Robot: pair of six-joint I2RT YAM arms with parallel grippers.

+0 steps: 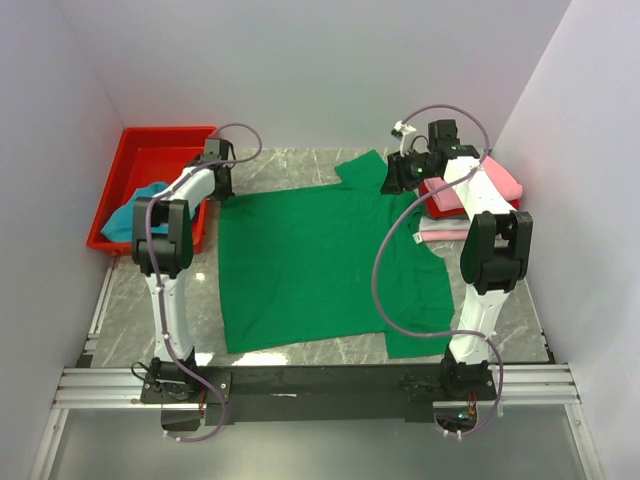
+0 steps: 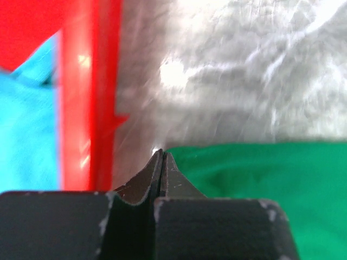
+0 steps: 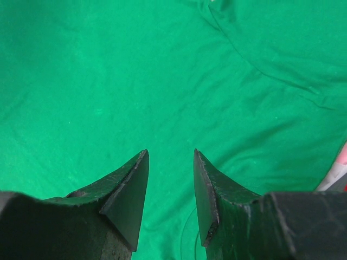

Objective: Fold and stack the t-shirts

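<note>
A green t-shirt (image 1: 300, 260) lies spread flat across the table, one sleeve at the far edge and one at the near right. At its far left corner, my left gripper (image 1: 226, 197) is shut. In the left wrist view the closed fingertips (image 2: 162, 155) touch the shirt's corner (image 2: 187, 154); whether any cloth is pinched between them I cannot tell. My right gripper (image 1: 393, 190) hovers over the shirt near its collar side, fingers apart. Only flat green cloth (image 3: 173, 97) shows below and between those fingers in the right wrist view.
The red bin (image 1: 128, 170) with blue cloth (image 1: 128, 222) stands at the left, its wall close beside my left gripper. Folded pink cloth (image 1: 500, 180) rests on red cloth at the right, near grey and pink folded pieces (image 1: 445, 228). Bare table shows along the back.
</note>
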